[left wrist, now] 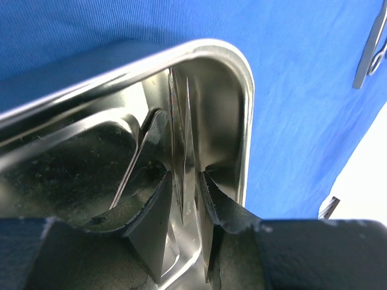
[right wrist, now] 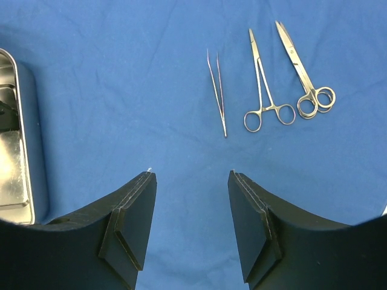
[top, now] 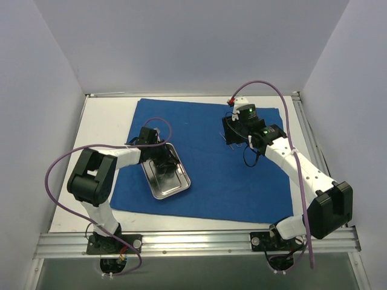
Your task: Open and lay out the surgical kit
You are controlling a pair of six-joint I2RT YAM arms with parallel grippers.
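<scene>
The metal tray lies on the blue cloth at left of centre, with my left gripper down inside it. In the left wrist view, a thin, pointed, shiny instrument stands close to the tray wall. Its lower part runs between the fingertips of my left gripper, which are part open on either side. A dark flat instrument lies left of it in the tray. Over bare cloth, my right gripper stands wide open and empty. Beyond it lie tweezers, a clamp and scissors.
The blue cloth has free room in its middle and front right. In the right wrist view, the tray's edge shows at the left. A dark flat instrument lies on the cloth outside the tray.
</scene>
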